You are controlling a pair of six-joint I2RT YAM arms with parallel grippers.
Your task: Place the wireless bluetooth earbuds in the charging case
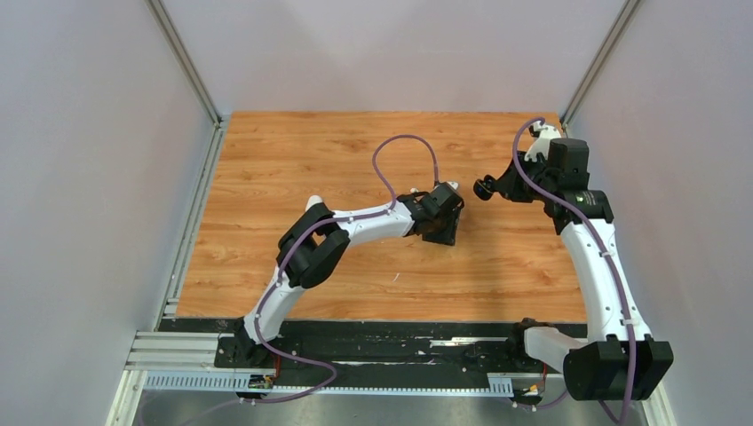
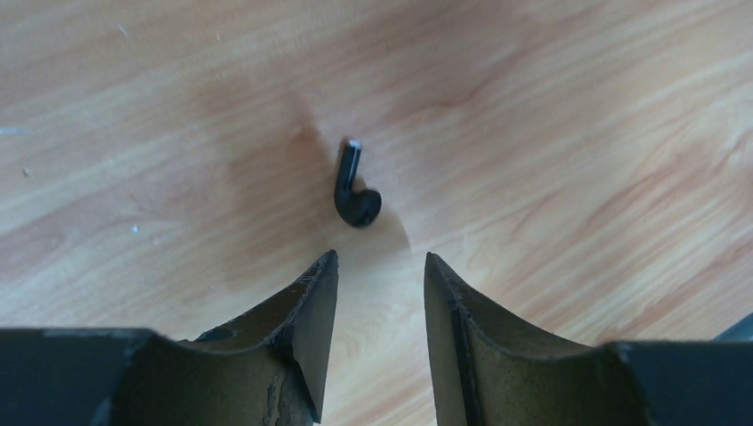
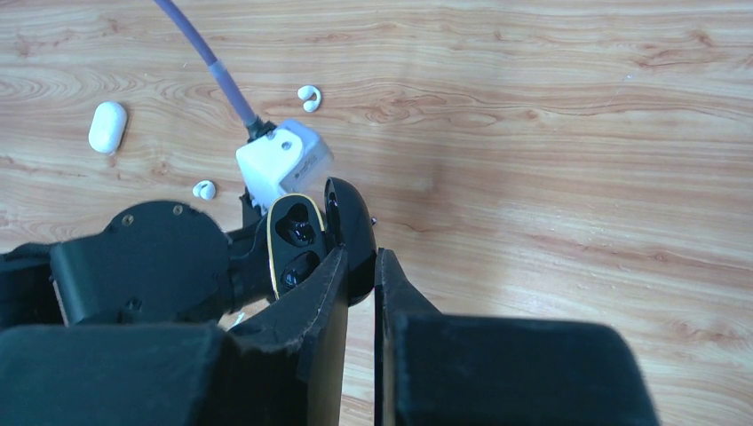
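A black earbud (image 2: 357,197) lies on the wood table, just beyond my left gripper's fingertips in the left wrist view. My left gripper is part open over the table with nothing between its fingers; in the top view its arm hides the earbud. The black charging case (image 3: 296,240), lid raised, is held up at the right by my right gripper, which is shut on it. Two dark slots show in the case's inner face; whether an earbud sits in either I cannot tell.
A white case (image 3: 108,127) rests on the table, with a white earbud (image 3: 309,98) and another white earbud (image 3: 204,190) apart from it. Near the front of the table (image 1: 462,284) there is free room.
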